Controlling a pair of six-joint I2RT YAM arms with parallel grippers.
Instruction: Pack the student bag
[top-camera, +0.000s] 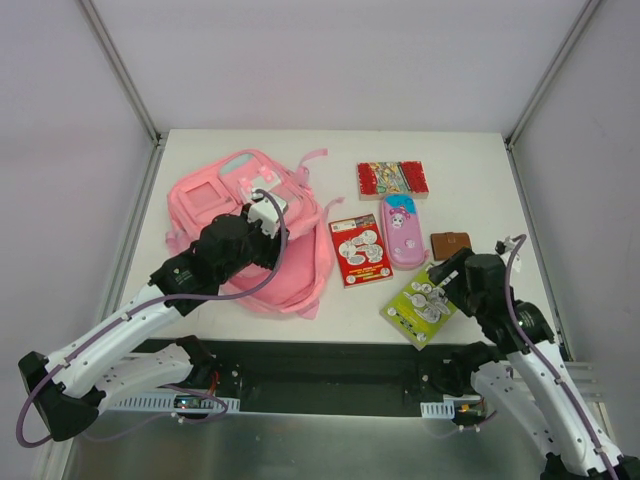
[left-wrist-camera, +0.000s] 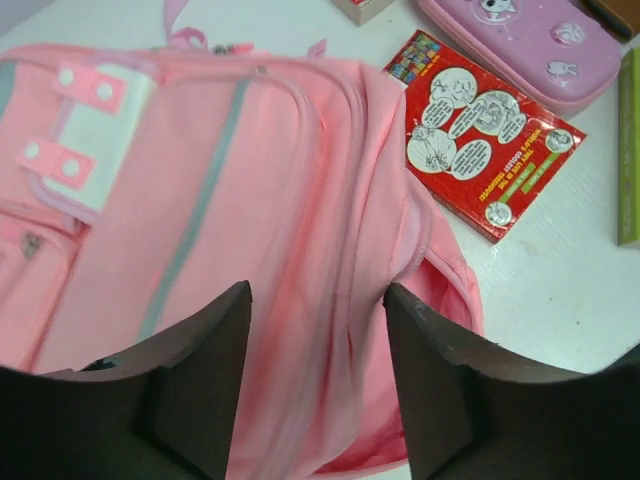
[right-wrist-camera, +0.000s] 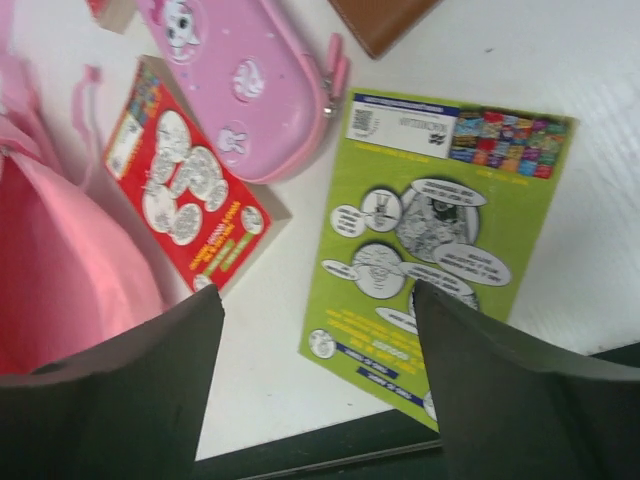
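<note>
The pink backpack lies open at the left. Over it hangs my left gripper, open, its fingers at the fabric by the bag's opening. My right gripper hangs open above the green book, which lies flat near the front edge. A red book rests between bag and green book. Behind are a pink pencil case, a brown wallet and another red book.
The white table has bare room at the back right and around the wallet. Its front edge drops to a dark gap.
</note>
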